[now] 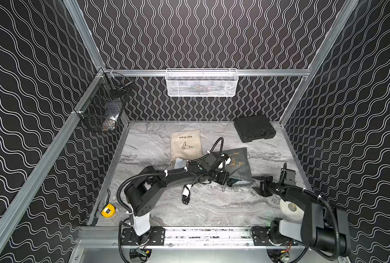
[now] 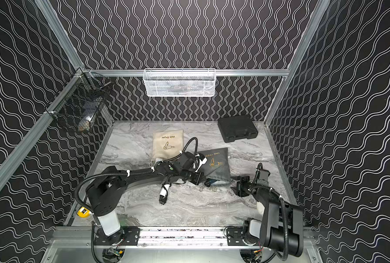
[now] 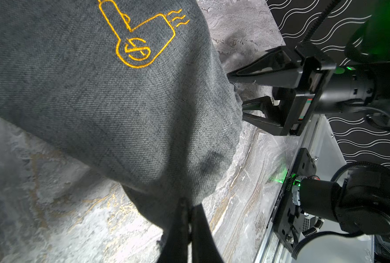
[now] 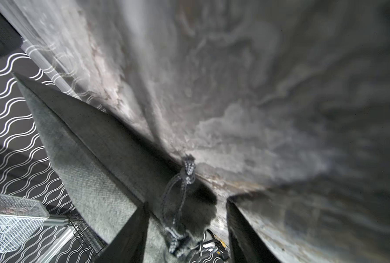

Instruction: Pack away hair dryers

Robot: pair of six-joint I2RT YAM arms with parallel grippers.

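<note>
A dark grey drawstring bag [image 1: 238, 163] with a gold hair dryer print lies right of centre. My left gripper is shut at its near edge, and the cloth gathers into the fingertips. In the right wrist view the bag [image 4: 94, 175] rises from the table like a tent. A knotted cord [image 4: 188, 171] hangs at its side, seen between the parted fingers of my right gripper; the cord is not clamped. A beige bag marked Hair Dryer [image 1: 186, 144] lies flat at the back. A white object with a black end [image 1: 186, 192] lies below the left arm.
A black case [image 1: 254, 128] rests at the back right. A white wire basket [image 1: 202, 84] hangs on the back wall, a black one [image 1: 102, 109] at the left. A yellow tape measure [image 1: 108, 210] lies front left; a pale round object [image 1: 291, 210] is partly under the right arm. The front middle is clear.
</note>
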